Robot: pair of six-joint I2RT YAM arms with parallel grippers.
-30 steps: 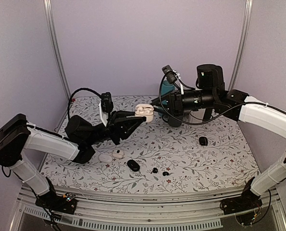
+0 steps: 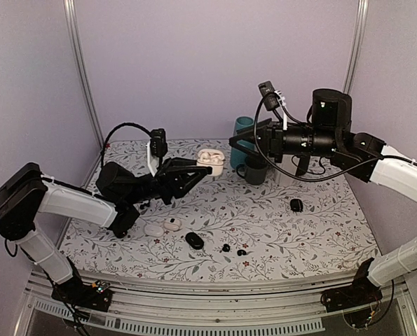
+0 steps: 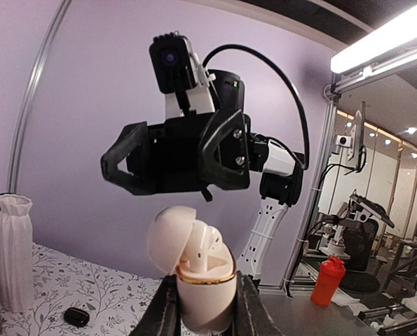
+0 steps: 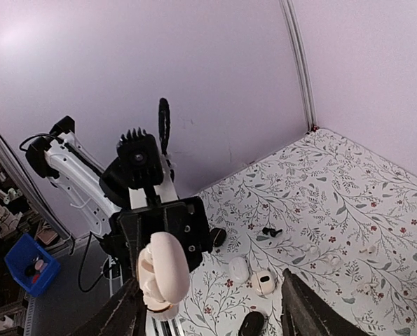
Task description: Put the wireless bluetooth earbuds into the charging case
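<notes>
My left gripper (image 2: 207, 169) is shut on the pale pink charging case (image 2: 210, 166), holding it above the table. In the left wrist view the case's lid (image 3: 170, 236) stands open, and a pale earbud (image 3: 204, 245) shows in the case, its stem down toward the base. The top view shows rounded pale shapes in the open case; how deep they sit is hard to tell. My right gripper (image 2: 233, 140) hovers up and to the right of the case, apart from it. Its fingers (image 4: 127, 308) are open with nothing between them.
On the table lie a pale oval case (image 2: 172, 224), another pale piece (image 2: 153, 229), a black case (image 2: 194, 240) and small black earbuds (image 2: 226, 248). Behind stand a dark mug (image 2: 253, 170) and a teal vase (image 2: 242, 124). A black object (image 2: 296, 205) lies right; the table's front right is clear.
My right gripper has drawn back from the case, toward the right and upward. The left gripper and case have shifted only slightly.
</notes>
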